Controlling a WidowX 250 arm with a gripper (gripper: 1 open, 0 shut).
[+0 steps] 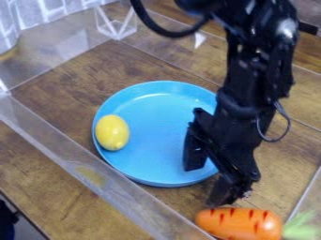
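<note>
My black gripper (213,164) is lowered at the right side of the blue plate (150,101), its fingers open and reaching down just above an orange toy carrot (241,223) with green leaves. The carrot lies on the wooden surface at the bottom right, outside the plate. A yellow egg-shaped object (112,132) rests on the left of the plate. The arm hides the plate's right part.
A clear plastic wall (75,164) runs diagonally along the lower left. Another clear edge stands at the top left. Bare wood lies left of and behind the plate.
</note>
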